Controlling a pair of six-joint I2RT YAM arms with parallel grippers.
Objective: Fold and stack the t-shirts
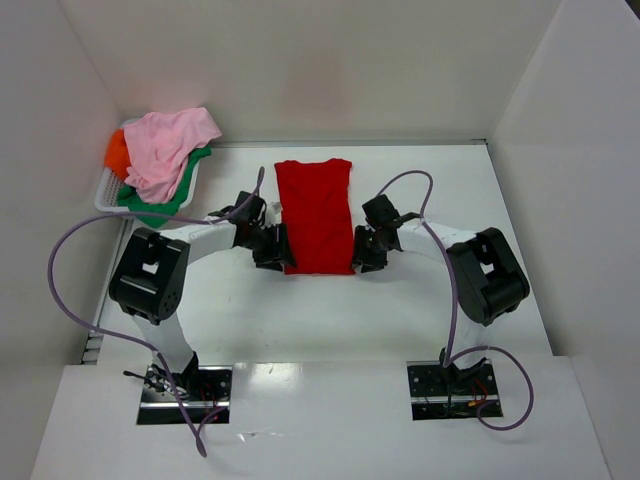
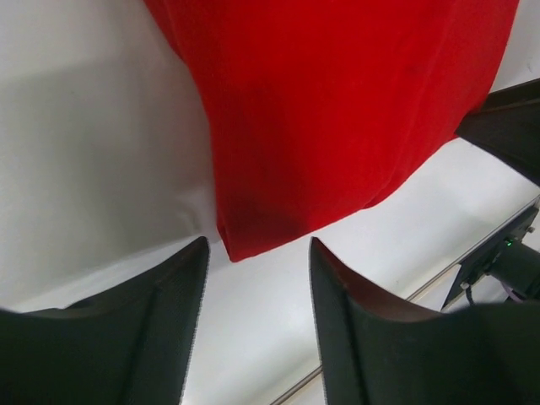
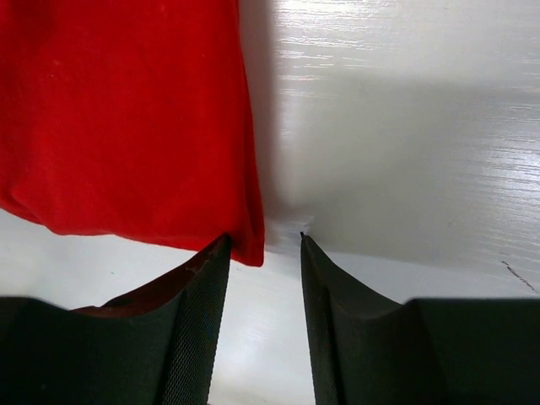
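Observation:
A red t-shirt [image 1: 317,215], folded into a long strip, lies flat between the two arms in the top view. At its near left corner is my left gripper [image 1: 274,266]; in the left wrist view the cloth corner [image 2: 240,240] sits between the parted fingers, apart from both. My right gripper [image 1: 368,267] is at the near right corner. In the right wrist view that corner [image 3: 250,249] lies by the left finger [image 3: 218,261], inside a part-open gap. Neither gripper is closed on the cloth.
A white basket [image 1: 108,191] at the back left holds pink [image 1: 165,150], green [image 1: 190,180] and orange [image 1: 117,155] cloths. White table surface is clear in front of the shirt and at the right.

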